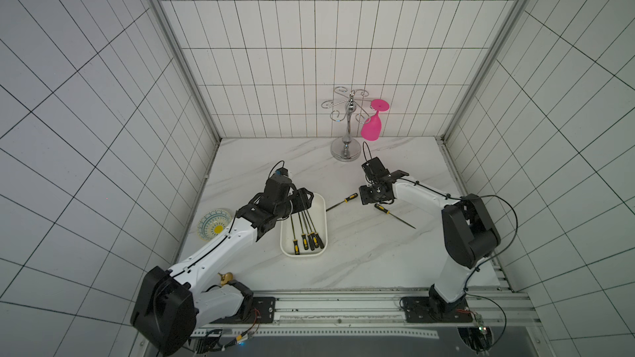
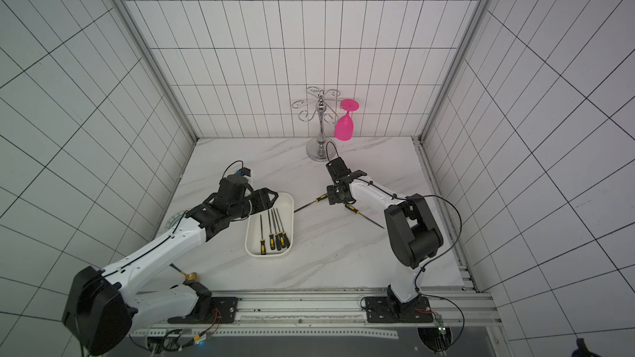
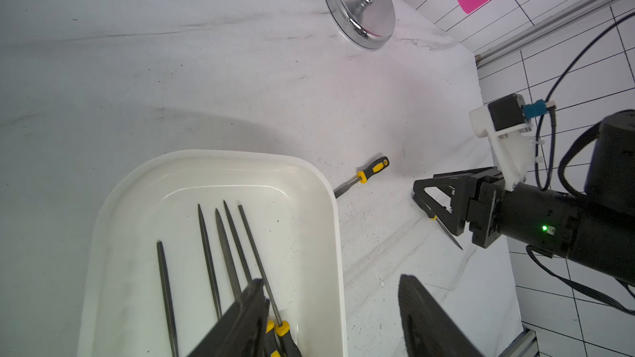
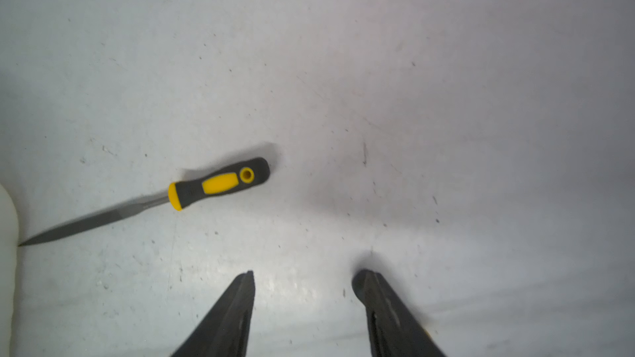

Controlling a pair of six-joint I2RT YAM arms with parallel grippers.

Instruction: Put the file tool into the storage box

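Observation:
A white storage box (image 1: 303, 252) holds several files with black-and-yellow handles. Outside it, one file (image 4: 218, 181) lies to its right, tip toward the rim (image 3: 336, 244). A second file (image 1: 394, 215) lies farther right, partly under my right gripper in its wrist view. My left gripper hangs over the box, fingers apart, nothing between them. My right gripper is open and empty above the table, between the two loose files.
A metal stand (image 1: 345, 148) with a pink goblet (image 1: 371, 125) is at the back. A patterned plate (image 1: 215, 223) lies at left. Tiled walls enclose the table.

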